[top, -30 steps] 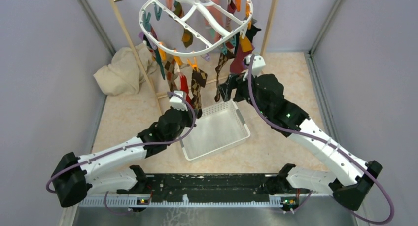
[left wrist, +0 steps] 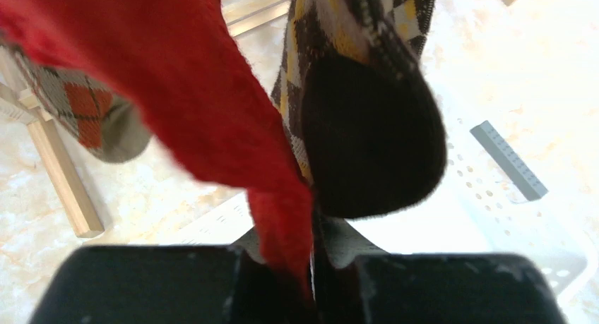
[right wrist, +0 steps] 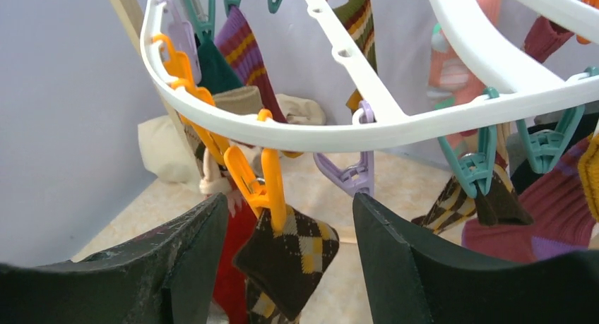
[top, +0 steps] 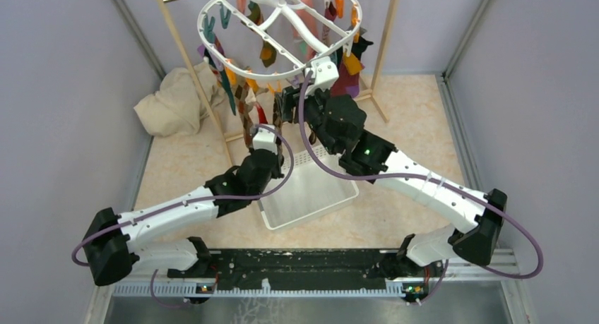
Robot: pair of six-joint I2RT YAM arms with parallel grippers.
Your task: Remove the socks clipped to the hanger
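The white hanger [top: 271,77] holds socks on coloured clips. My left gripper is low among them, a red sock [left wrist: 212,112] and a checkered sock [left wrist: 374,140] reaching down between its close-set fingertips; whether it grips them is unclear. My right gripper stands open just below the hanger's front rim, facing an orange clip [right wrist: 272,190] with a checkered sock [right wrist: 297,260] hanging from it between and beyond the fingertips. A white basket [top: 311,210] lies beneath.
Wooden stand posts [top: 385,42] flank the hanger. A beige cloth bundle [top: 169,105] lies at the back left. Walls close both sides; bare floor surrounds the basket.
My right gripper has moved left and up to the front orange clip. My left gripper has shifted forward and slightly right into the hanging socks.
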